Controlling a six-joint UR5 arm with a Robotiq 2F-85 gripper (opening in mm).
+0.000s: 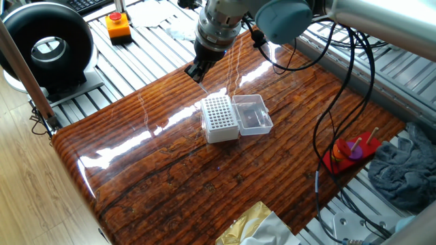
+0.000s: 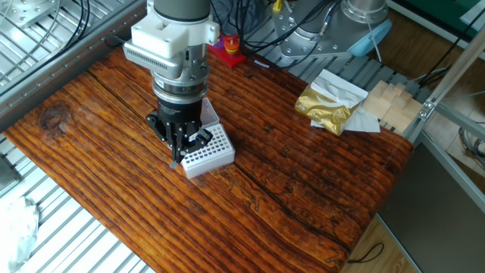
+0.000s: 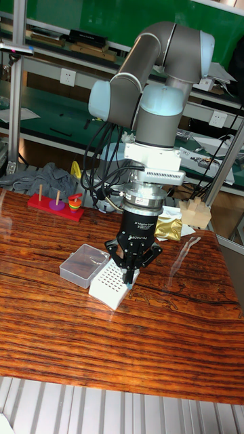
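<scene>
A white tip rack (image 1: 220, 117) with rows of round holes stands on the wooden table, its hinged clear lid (image 1: 253, 114) folded open beside it. My gripper (image 1: 195, 72) points down above the table by the rack's far end in exterior view 1. Its fingers are closed together, and a thin pale tip (image 1: 204, 88) sticks out below them. From the other side, exterior view 2 has the gripper (image 2: 176, 158) over the rack's edge, partly covering the rack (image 2: 210, 156) and lid. In exterior view 3 the fingers overlap the rack's right side, so the gap beneath is hard to judge.
A red peg toy (image 1: 351, 155) and grey cloth (image 1: 407, 167) lie by the table's edge, near hanging black cables (image 1: 332, 102). A gold-and-white packet (image 2: 331, 105) sits at another edge. Much of the table around the rack is bare.
</scene>
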